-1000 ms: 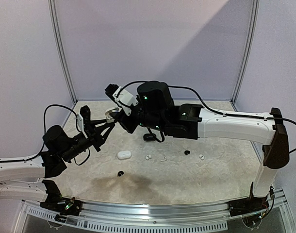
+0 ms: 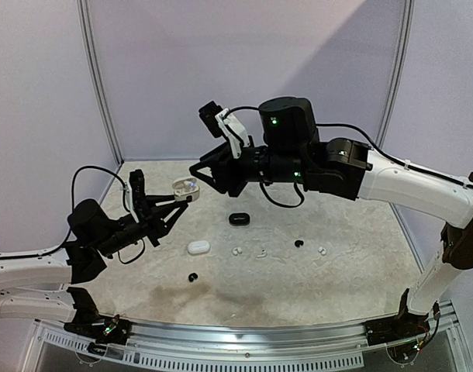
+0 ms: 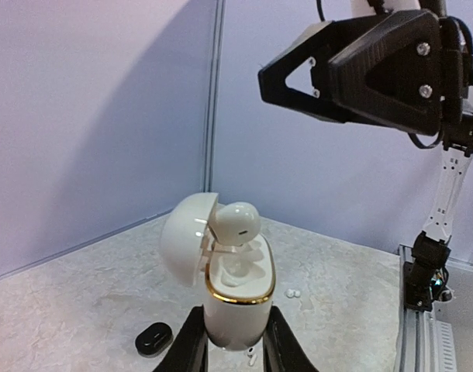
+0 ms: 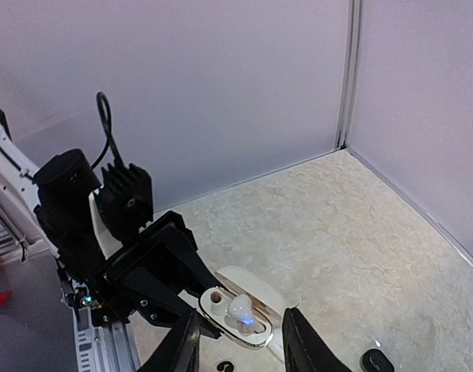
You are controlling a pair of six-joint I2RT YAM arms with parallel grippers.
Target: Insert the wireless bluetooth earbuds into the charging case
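My left gripper is shut on an open white charging case, held upright in the air with its lid raised. A white earbud sits tilted at the top of the case, its stem down into it; from the right wrist view, one socket beside that earbud looks empty. My right gripper hangs above and to the right of the case, its fingers apart with nothing seen between them.
On the table lie a closed white case, a black case, white earbuds and small black earbuds. The table's front and back right are largely clear.
My right gripper has moved up and to the right, away from the case. The left arm and the case held in it have stayed about where they were.
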